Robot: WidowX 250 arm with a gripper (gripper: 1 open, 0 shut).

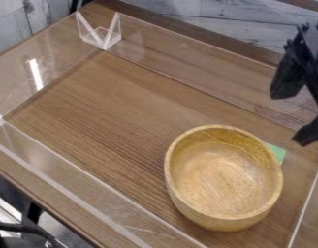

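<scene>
My gripper [294, 92] is a dark shape at the right edge, above the table, open as far as its splayed lower parts show. Below it and to the left sits a pale wooden bowl [221, 184], which looks empty. A small light green object [274, 153] lies just beyond the bowl's upper right rim, partly hidden behind it.
The wooden table [104, 116] is mostly bare to the left and centre. Clear plastic corner pieces [100, 29] stand at the back left, with transparent edging along the sides. Dark cables lie off the table at the bottom left.
</scene>
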